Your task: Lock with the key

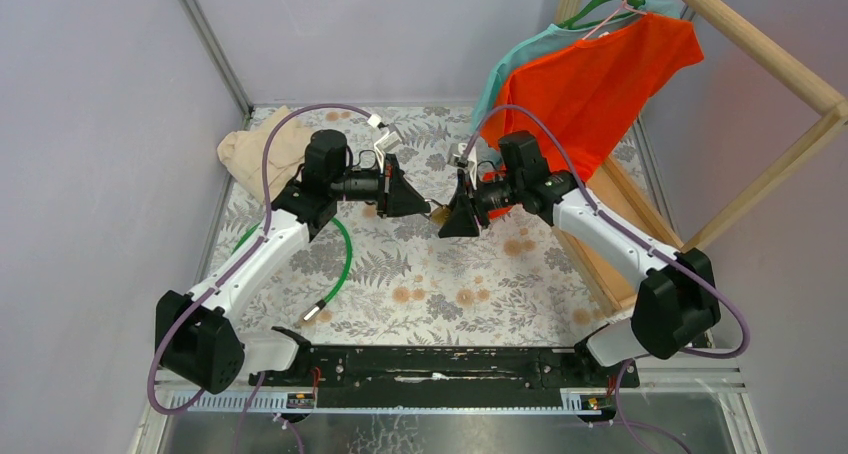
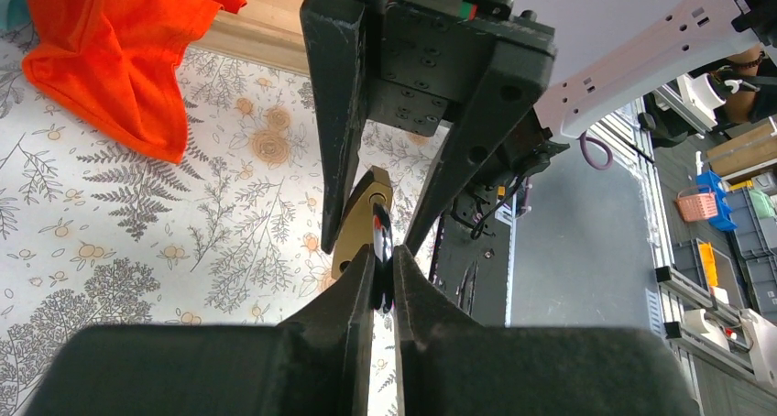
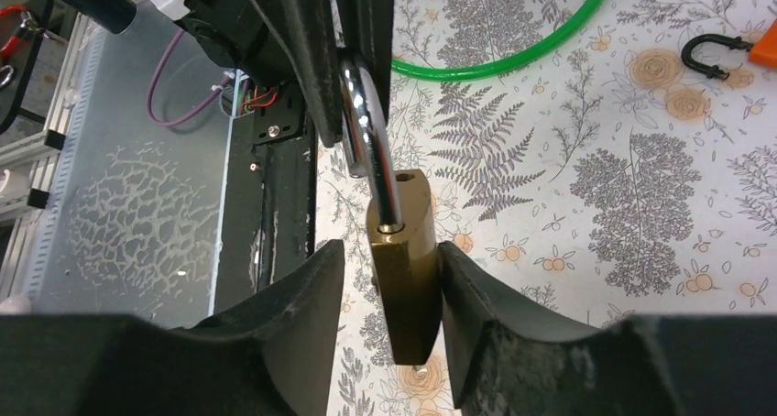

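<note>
A brass padlock (image 1: 439, 215) with a silver shackle is held in the air between the grippers at mid-table. My left gripper is shut on the shackle, seen upright between its fingers in the left wrist view. My right gripper has its fingers part open on either side of the brass body (image 3: 403, 279), the right one at or very near it; firm contact is unclear. No key can be made out.
An orange shirt (image 1: 590, 84) and a teal one hang on a wooden rack (image 1: 770, 54) at right. A green hose (image 1: 345, 264) and a beige cloth (image 1: 250, 159) lie at left. The middle table is fairly clear.
</note>
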